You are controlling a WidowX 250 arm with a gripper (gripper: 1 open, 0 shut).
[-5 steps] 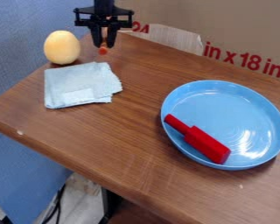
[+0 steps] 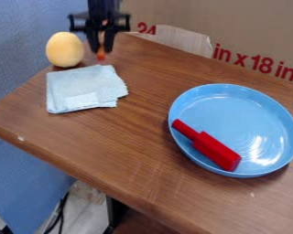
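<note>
My black gripper (image 2: 100, 37) is at the top left, blurred, just right of a pale yellow egg-shaped object (image 2: 66, 50). A small orange-red spot (image 2: 102, 56) shows below it; whether the fingers hold it is unclear. A folded light cloth (image 2: 80, 90) lies in front. On the right a red object (image 2: 208, 146) with a handle lies in a blue plate (image 2: 242, 112).
The middle and front of the wooden table (image 2: 124, 155) are clear. A cardboard surface (image 2: 247, 37) with red lettering stands behind. The table's left edge borders blue fabric (image 2: 27, 183).
The gripper has shifted a little to the left and is now blurred. The objects on the table look unmoved.
</note>
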